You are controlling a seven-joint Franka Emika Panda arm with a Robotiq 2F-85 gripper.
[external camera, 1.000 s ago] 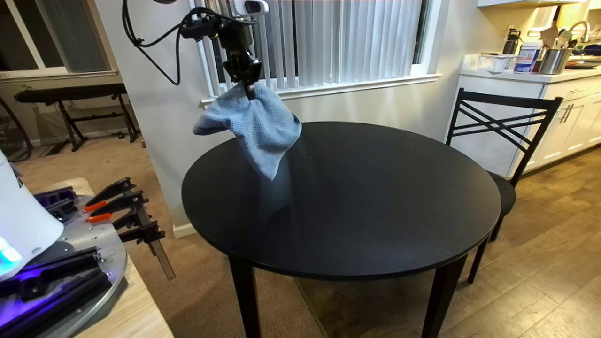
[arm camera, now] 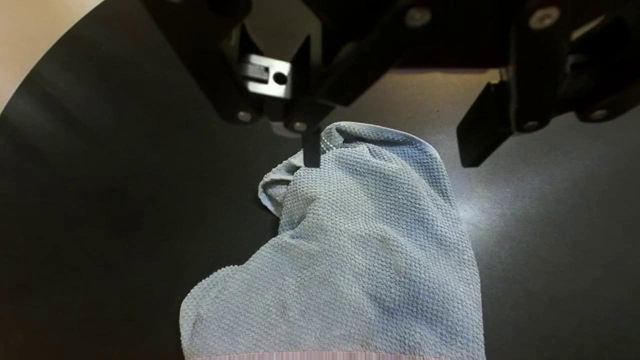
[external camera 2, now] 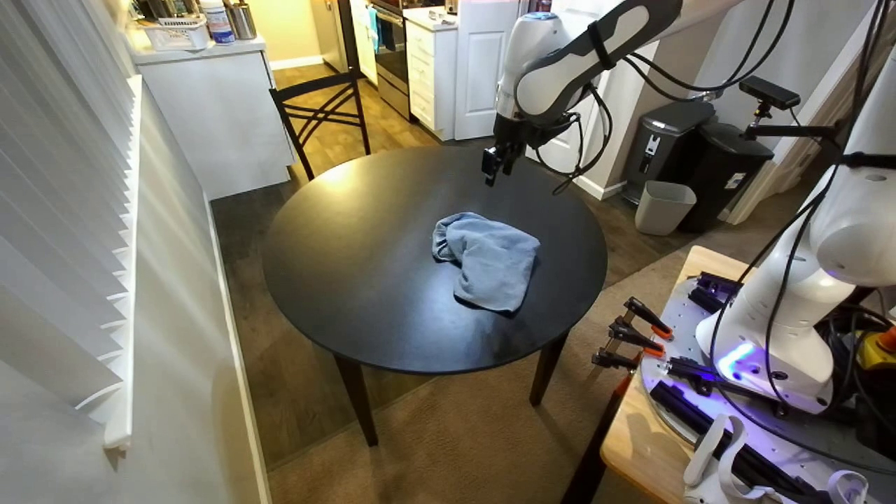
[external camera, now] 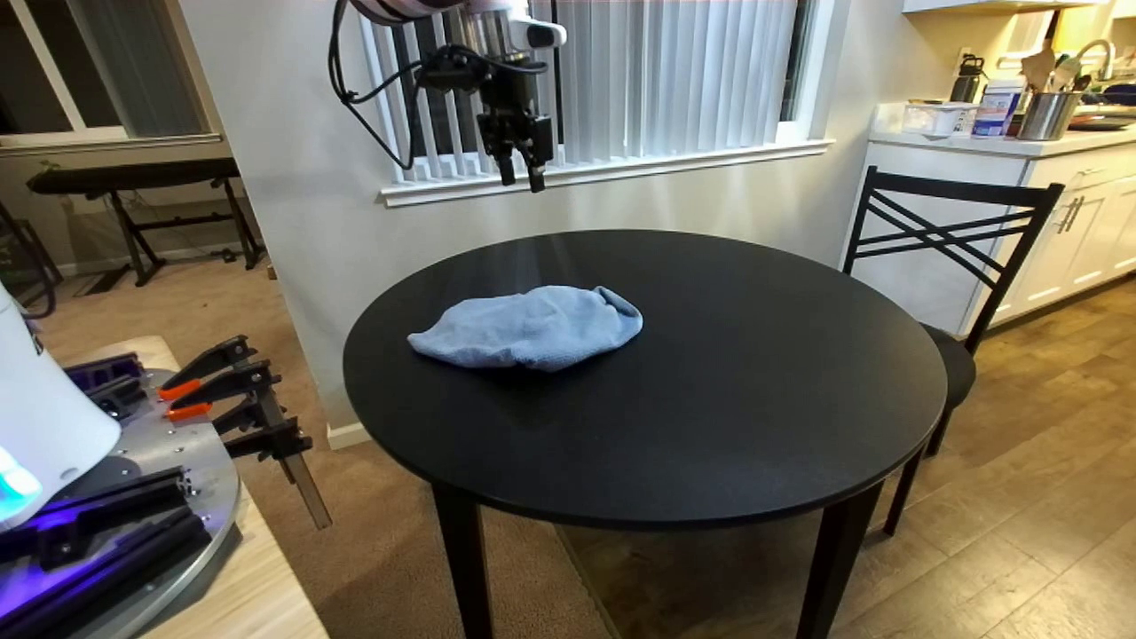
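A light blue cloth (external camera: 529, 329) lies crumpled on the round black table (external camera: 735, 426), toward its left side in the first exterior view. In the second exterior view the same cloth (external camera 2: 493, 260) shows a folded-over corner. My gripper (external camera: 519, 183) hangs well above the tabletop, apart from the cloth. Its fingers stand spread in the wrist view, with a wide gap and nothing held between them. There the cloth (arm camera: 378, 258) fills the lower middle, and the left finger (arm camera: 311, 147) overlaps its far edge in the picture only.
A black chair (external camera: 948, 245) stands by the table's right side. Behind the table are a wall and a window sill (external camera: 639, 166). Clamps (external camera: 240, 394) stick out from the robot's wooden stand. Apart from the cloth, the tabletop is bare.
One second ago the cloth hung from my gripper above the table's left part. Now it rests on the table, and the gripper is free of it, farther right and with fingers apart.
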